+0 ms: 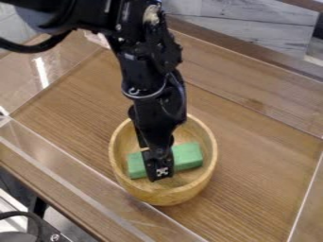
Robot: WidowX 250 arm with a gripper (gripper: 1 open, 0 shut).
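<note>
A round yellow bowl [176, 194] sits on the wooden table, with a green rectangular block [186, 157] inside it. The black gripper [157, 163] reaches down into the bowl from above, its open fingers over the block, partly hiding it. Whether the fingertips touch the block is unclear.
The bare wooden tabletop [252, 142] is clear to the right of the bowl and at the back left. A pale panel lies along the back. The table's near-left edge has a clear strip, and a black cable hangs at the bottom left.
</note>
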